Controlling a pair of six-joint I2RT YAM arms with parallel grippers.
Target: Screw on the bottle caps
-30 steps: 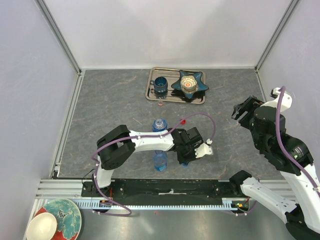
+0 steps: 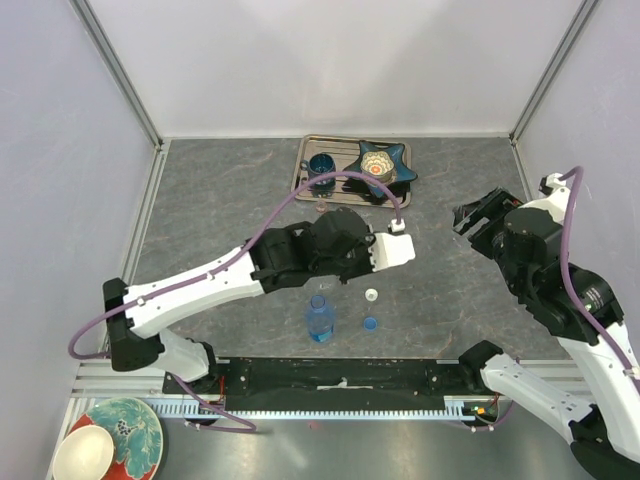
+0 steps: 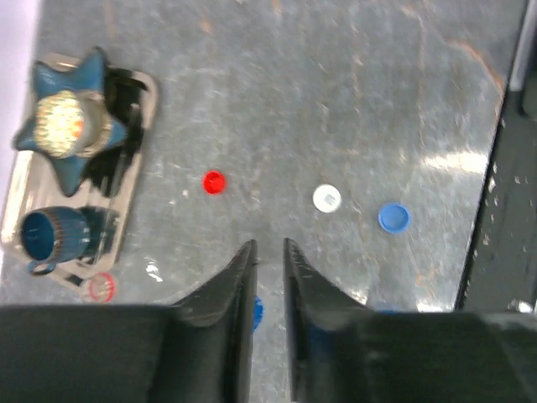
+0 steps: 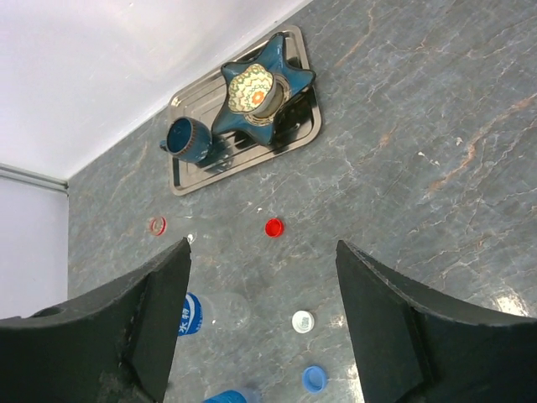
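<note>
A bottle (image 2: 320,320) with blue shows below the left arm; another bottle (image 4: 226,311) lies in the right wrist view's lower left, partly behind a finger. Loose caps lie on the counter: red (image 3: 214,182), white (image 3: 327,198) and blue (image 3: 393,218). My left gripper hangs high over the counter, its blurred fingertips close together, nothing visible held. My right gripper is raised at the right, open and empty above the bottles and caps.
A metal tray (image 2: 300,170) at the back holds a mug (image 2: 321,166) and a star-shaped dish (image 2: 395,160). The counter (image 2: 200,190) is clear at left and right. Walls bound it at back and sides.
The left arm has risen greatly from low over the caps, toward the top camera and slightly back. The right arm has shifted a little, slightly toward the middle.
</note>
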